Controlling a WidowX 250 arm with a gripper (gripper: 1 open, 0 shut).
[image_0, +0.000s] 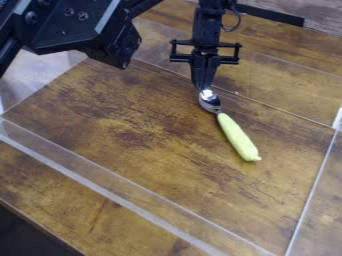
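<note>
My gripper (203, 84) hangs at the top centre, its fingers pointing down just above the head of a silver spoon (210, 102). A pale yellow-green elongated object (238, 138) lies on the wooden surface, reaching from the spoon toward the lower right, seemingly as its handle. Whether the fingers are open or shut, and whether they touch the spoon, is hard to tell.
Clear low walls (107, 188) border the wooden work area (120, 130). A black arm with cables fills the top left. The middle and left of the surface are clear.
</note>
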